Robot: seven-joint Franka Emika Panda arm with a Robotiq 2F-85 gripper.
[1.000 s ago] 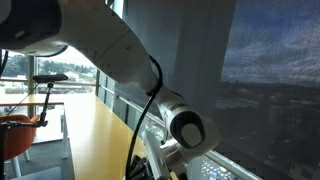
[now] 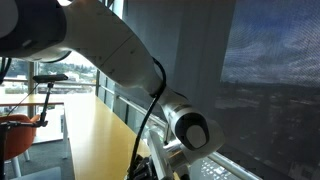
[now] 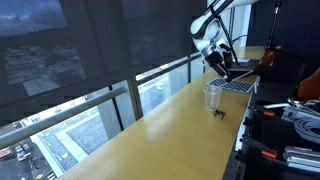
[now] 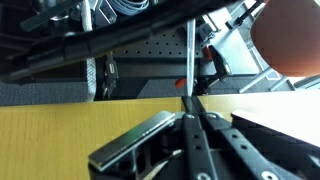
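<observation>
My gripper is shut in the wrist view, above the edge of the wooden table (image 4: 60,135). A thin pale rod (image 4: 190,55) shows just beyond the fingertips; whether it touches them, I cannot tell. In exterior view 2 the arm (image 3: 208,30) stands at the far end of the table, and its dark gripper points down. A clear whitish cup (image 3: 212,98) stands on the table there, with a small dark object (image 3: 219,113) beside it. Exterior view 1 shows the arm (image 2: 115,55) up close, its gripper mostly hidden or cut off.
A dark rack-like frame with pale panels (image 3: 235,84) lies near the arm. An orange rounded thing (image 4: 290,35) fills the wrist view's upper right. Dark equipment (image 3: 290,135) stands along the table's right side. The near stretch of table is bare. A grey blind (image 2: 255,80) hangs alongside.
The arm has shifted very slightly to the right and down in exterior view 1. Nothing else there differs visibly.
</observation>
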